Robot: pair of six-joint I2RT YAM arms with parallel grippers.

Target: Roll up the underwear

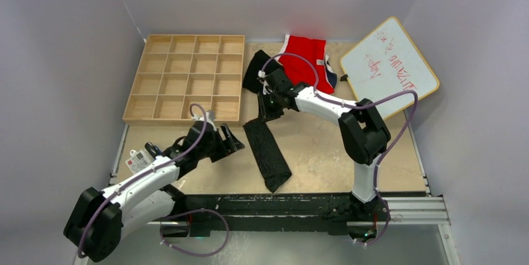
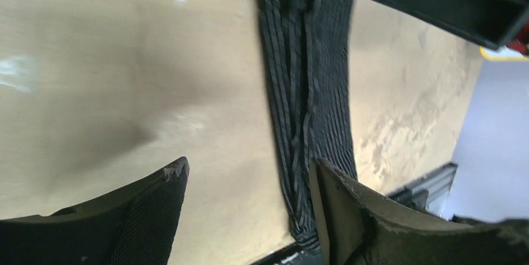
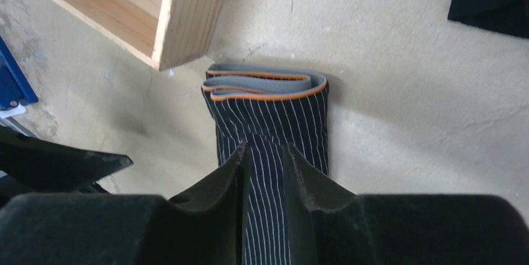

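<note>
The underwear [image 1: 268,156] is a dark pinstriped strip, folded lengthwise and lying flat on the table. At its far end, in the right wrist view, the waistband [image 3: 268,87] shows grey folded layers edged in orange. My right gripper hangs over the strip just below that waistband, its fingers partly apart; whether they touch the cloth cannot be told. To the left of the strip, my left gripper [image 1: 233,140] stands open, apart from the fabric. Its wrist view has the strip [image 2: 312,103] running beside the right finger, with nothing held.
An empty wooden compartment box [image 1: 242,78] sits at the back left, its corner close to the waistband. Folded black cloth [image 1: 252,78] and a red garment [image 1: 304,59] lie behind. A whiteboard [image 1: 390,59] leans at the right. Table right of the strip is clear.
</note>
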